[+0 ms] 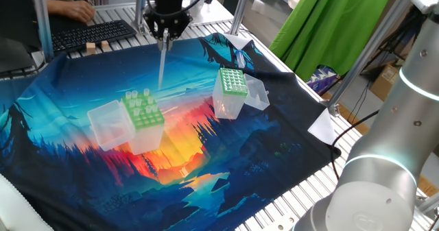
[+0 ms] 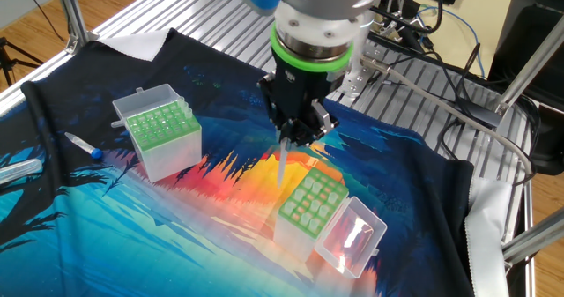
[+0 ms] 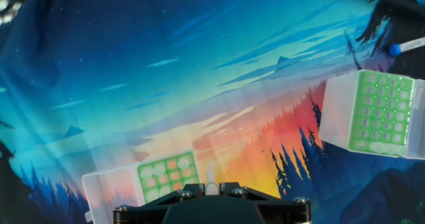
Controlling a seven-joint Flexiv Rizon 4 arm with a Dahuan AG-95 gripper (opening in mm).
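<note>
My gripper [image 1: 164,40] is shut on a long translucent pipette tip [image 1: 162,70], which hangs almost straight down above the cloth. In exterior view 2 the tip [image 2: 282,167] hangs just behind and left of one tip box [image 2: 298,231], apart from it. That box has a green rack [image 1: 144,112] with several tips standing up from some holes and other holes bare. The second tip box [image 1: 228,105], also with a green rack [image 2: 164,125], stands farther away and looks mostly empty, with a few tips at one edge. In the wrist view, the held tip [image 3: 211,175] shows end-on between the fingers.
Both boxes have clear lids folded open, one lid [image 2: 352,235] beside the nearer box and another [image 1: 256,92] behind the farther. A blue-capped clear tube [image 2: 85,145] lies on the patterned cloth [image 2: 115,235]. A keyboard [image 1: 92,35] and a person's hand [image 1: 79,11] are beyond the cloth.
</note>
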